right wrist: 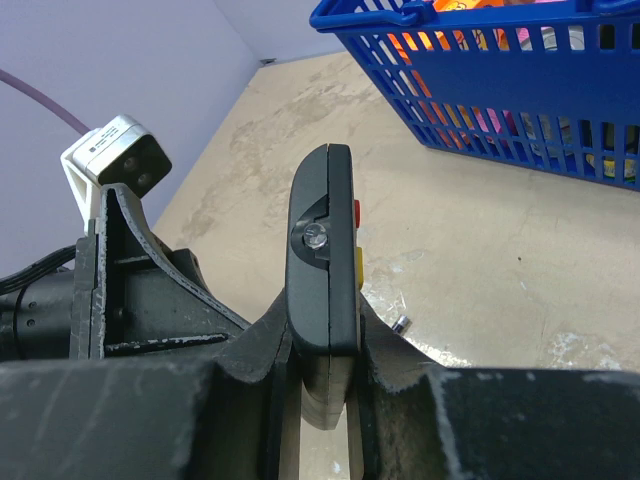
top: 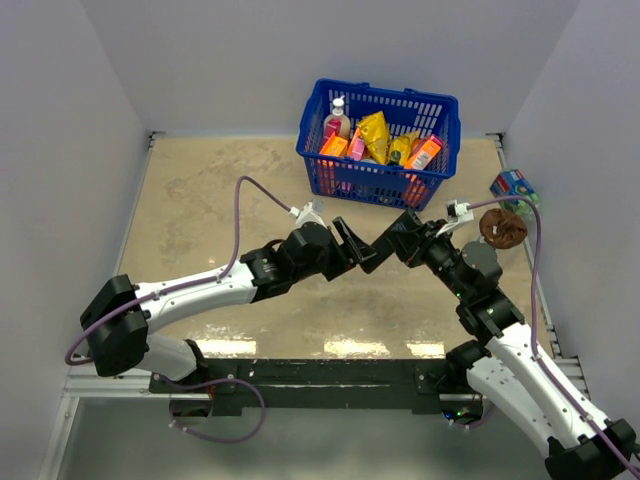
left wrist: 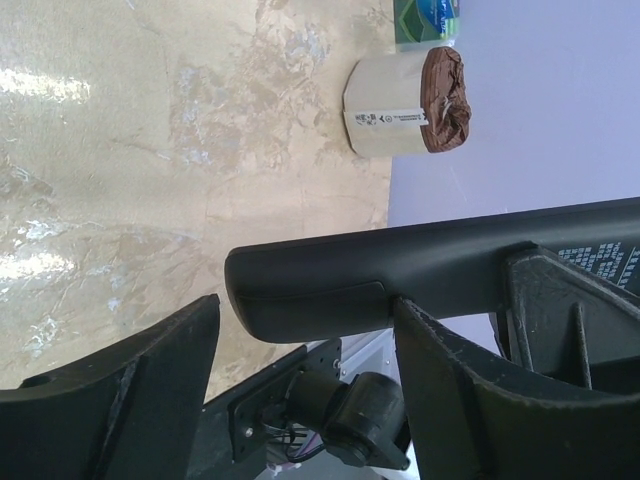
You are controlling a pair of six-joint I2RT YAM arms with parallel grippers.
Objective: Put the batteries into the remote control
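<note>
My right gripper (top: 398, 243) is shut on the black remote control (right wrist: 320, 235), holding it above the table. In the right wrist view the remote stands on edge between the fingers, with red and yellow buttons just showing on its right side. The left wrist view shows the remote's smooth back, with a curved seam near its end (left wrist: 305, 305). My left gripper (top: 356, 247) is open, its fingers (left wrist: 170, 350) apart at that end; the right-hand finger overlaps the remote's lower edge. Beyond the remote is a small silver-tipped cylinder (right wrist: 402, 324), possibly a battery.
A blue basket (top: 375, 180) full of groceries stands at the back. On the right are a paper-wrapped roll with a brown top (top: 503, 229) and a blue-green package (top: 512, 185). The left half of the table (top: 210, 190) is bare behind the left arm.
</note>
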